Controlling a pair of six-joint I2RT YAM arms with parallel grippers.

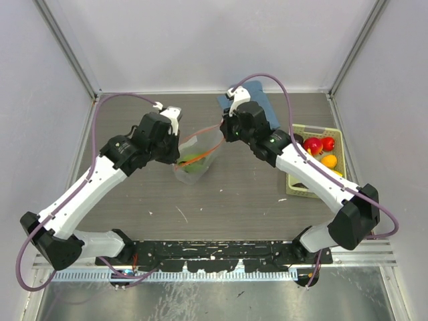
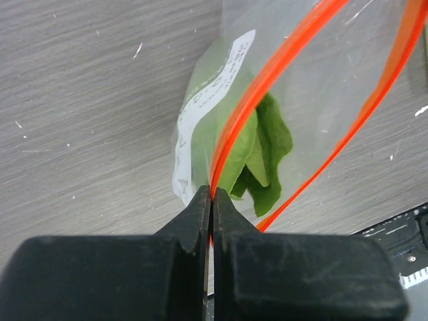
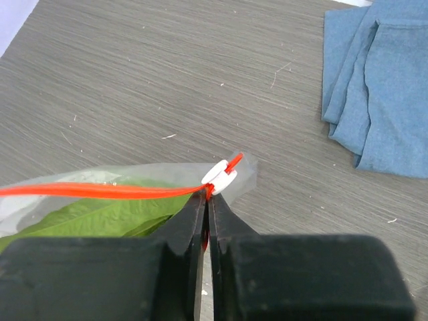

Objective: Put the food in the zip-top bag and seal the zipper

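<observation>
A clear zip bag [image 1: 197, 160] with an orange zipper strip lies in mid-table, a green food item [image 2: 264, 154] inside it. My left gripper is shut on the bag's zipper edge at one end. My right gripper grips the other end of the orange strip, just below the white slider [image 3: 219, 175]; its fingers look closed around the strip. In the left wrist view the bag's mouth gapes between two orange strips, with a white label along one side.
A blue folded cloth [image 3: 374, 87] lies at the back, behind my right gripper. A yellow-green basket [image 1: 297, 184] of assorted produce stands at the right. The table's front and left are bare.
</observation>
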